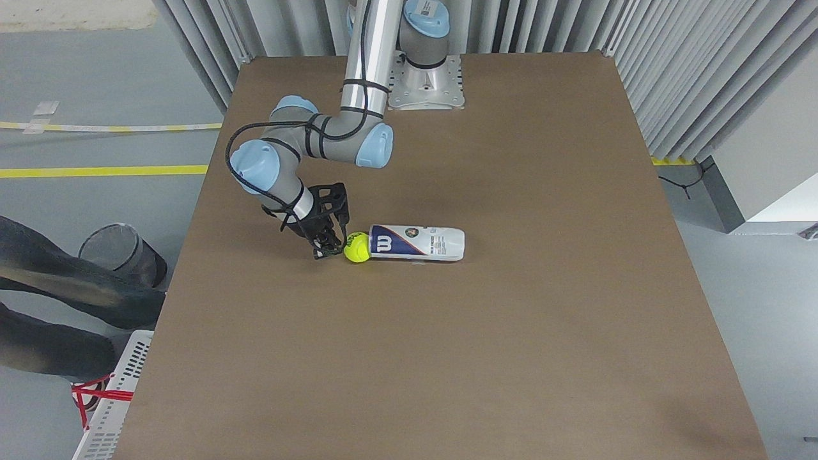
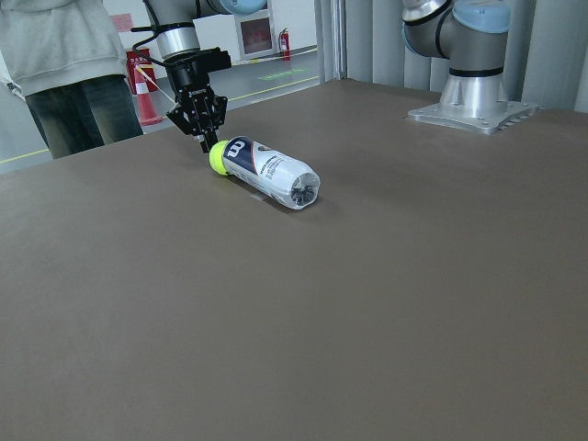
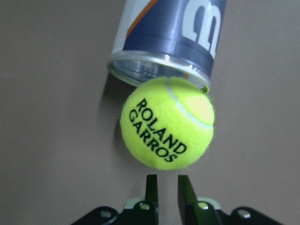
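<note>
A yellow tennis ball [image 3: 166,126] printed ROLAND GARROS rests on the brown table at the mouth of a Wilson ball can [image 1: 416,242], which lies on its side; in the wrist view the can's open rim [image 3: 167,61] is right behind the ball. My gripper is just short of the ball on the side away from the can, its two black fingers close together with a narrow empty gap between them. In the left view the gripper [image 2: 204,138] points down beside the ball [image 2: 218,158].
The brown table [image 1: 537,322] is otherwise bare around the can. My arm's base [image 1: 426,84] stands at the back edge. A person's legs [image 1: 69,299] are beside the table's left edge, off the table.
</note>
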